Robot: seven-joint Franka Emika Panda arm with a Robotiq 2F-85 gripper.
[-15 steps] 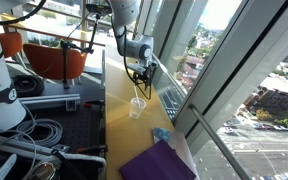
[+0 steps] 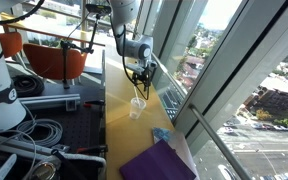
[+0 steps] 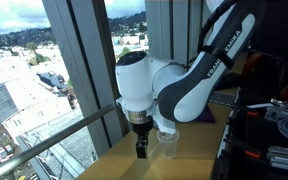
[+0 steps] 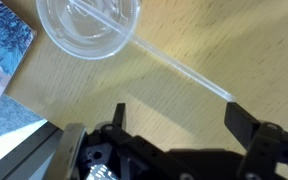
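A clear plastic cup [image 4: 88, 48] is at the top left of the wrist view, on the wooden table. A thin translucent straw [image 4: 184, 68] runs from inside it, over the rim, toward the right finger [image 4: 241, 122]. My gripper is open, with nothing held between its fingers; the straw's outer end appears just above the right fingertip, and contact cannot be judged. In exterior view 1 the cup [image 2: 136, 108] stands close to the gripper [image 2: 141, 90], on the near side. The second exterior view has the cup [image 3: 169, 143] beside the gripper [image 3: 141, 148].
A purple flat item [image 2: 156, 162] and a small bluish packet [image 2: 162, 134] lie on the table nearer exterior camera 1. Tall windows [image 2: 209, 60] border one side. Cables [image 2: 42, 130] and dark equipment occupy the other side. Bare wood surrounds much of the cup.
The arm and gripper sit almost where they did a second ago in exterior view 1. The cup shows no clear movement.
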